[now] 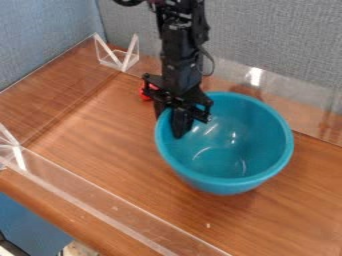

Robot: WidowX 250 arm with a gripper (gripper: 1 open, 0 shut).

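Observation:
A large teal bowl (238, 148) is on the right half of the wooden table, tilted slightly toward the camera with its inside visible. My black gripper (185, 112) reaches down from the top and is shut on the bowl's left rim. A small red object (146, 92) sits behind the gripper at its left, mostly hidden by it.
Clear plastic walls edge the table (100, 130), with white frame pieces at the back left and left front. Grey padded walls stand behind. The left part of the table is bare.

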